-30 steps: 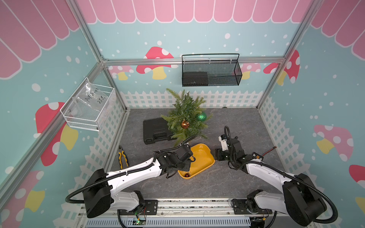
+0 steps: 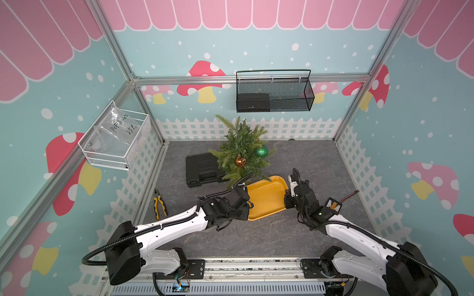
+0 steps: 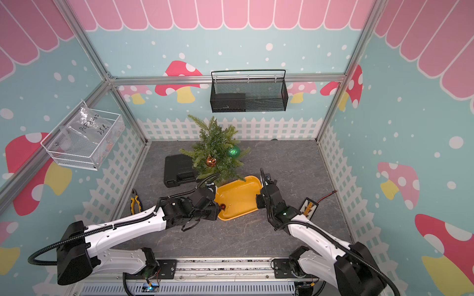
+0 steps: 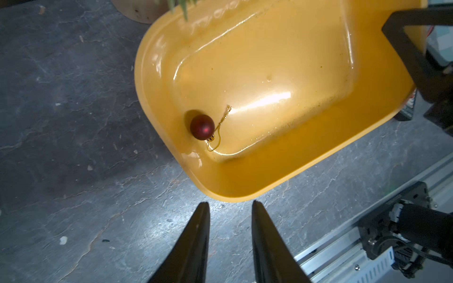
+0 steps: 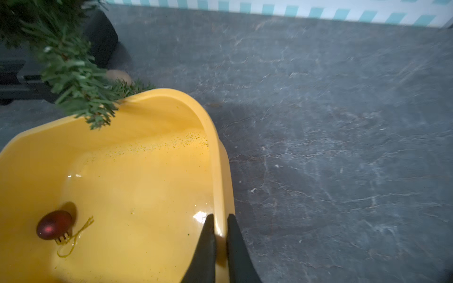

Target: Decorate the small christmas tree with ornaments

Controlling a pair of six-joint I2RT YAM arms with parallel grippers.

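Note:
A small green tree [image 2: 239,143] carries a copper ball [image 2: 240,161] and a green ball [image 2: 261,151]. In front of it sits a yellow tray [image 4: 302,155] holding a dark red ball [image 4: 202,126] with a gold cord, near its left end. My left gripper hangs just outside the tray's rim in its wrist view, fingers parted with nothing between them. My right gripper is shut on the tray's right rim [image 5: 218,188].
A black case [image 2: 202,167] lies left of the tree, pliers [image 2: 159,202] at the left edge, a small device [image 3: 308,208] at the right. Wire baskets hang on the walls. The right rear table is clear.
The tray has moved back toward the tree and to the right, with my right gripper at its right rim, now shut on it. The left arm has shifted only slightly.

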